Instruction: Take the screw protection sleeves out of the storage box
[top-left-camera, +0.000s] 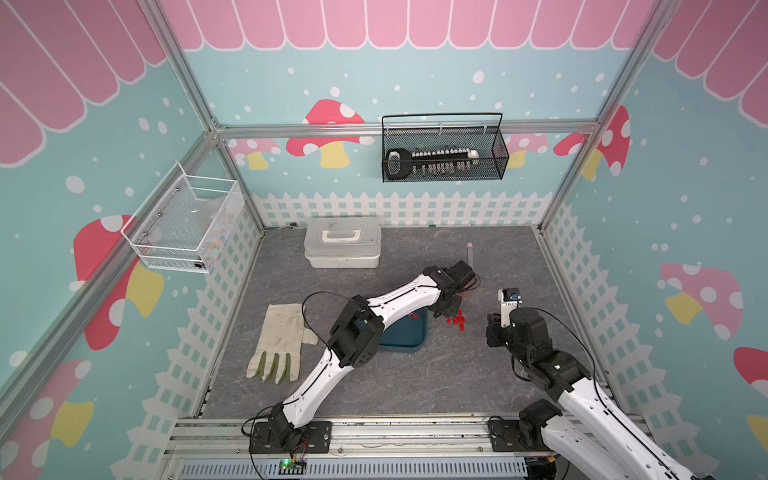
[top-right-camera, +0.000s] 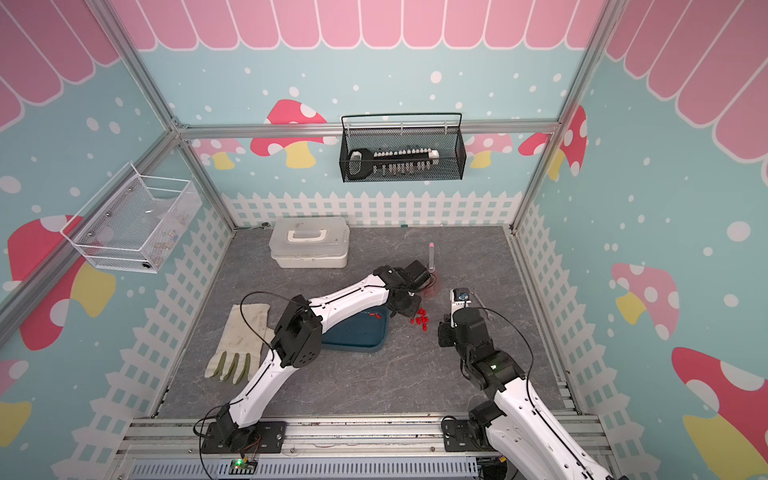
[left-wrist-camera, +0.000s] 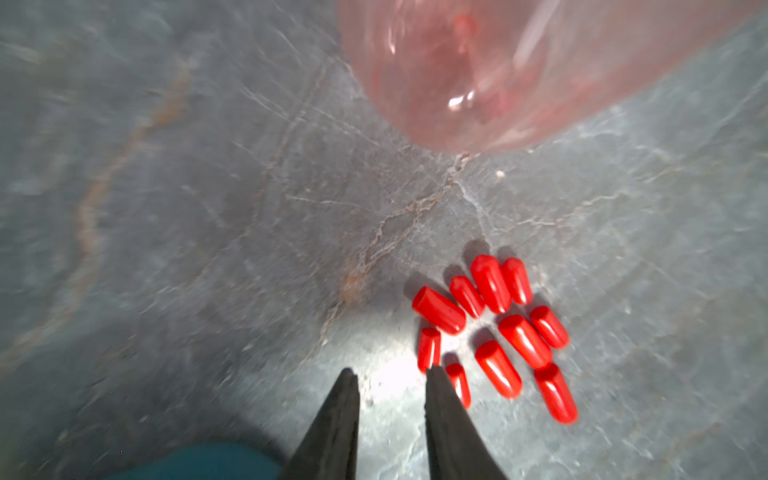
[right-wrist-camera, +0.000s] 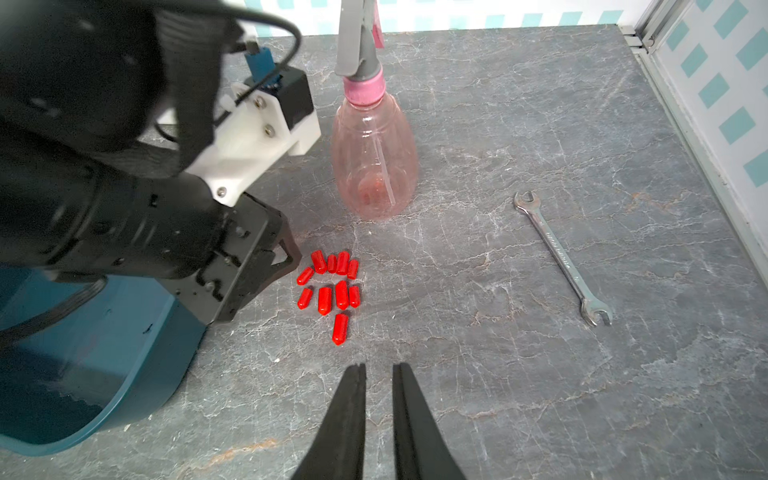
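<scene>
Several red screw protection sleeves (left-wrist-camera: 524, 340) lie loose on the grey table, right of the blue storage box (right-wrist-camera: 128, 376); a red piece or two (top-left-camera: 413, 315) shows inside the box. My left gripper hangs just above the group at the box's right edge, fingers apart, nothing seen between them. My right gripper is open and empty, lower right of the sleeves over bare table.
A pink spray bottle (right-wrist-camera: 374, 160) stands behind the sleeves, with a wrench (right-wrist-camera: 564, 256) to its right. A lidded case (top-left-camera: 342, 248) sits at the back left, gloves (top-left-camera: 276, 344) at the left. The front middle is clear.
</scene>
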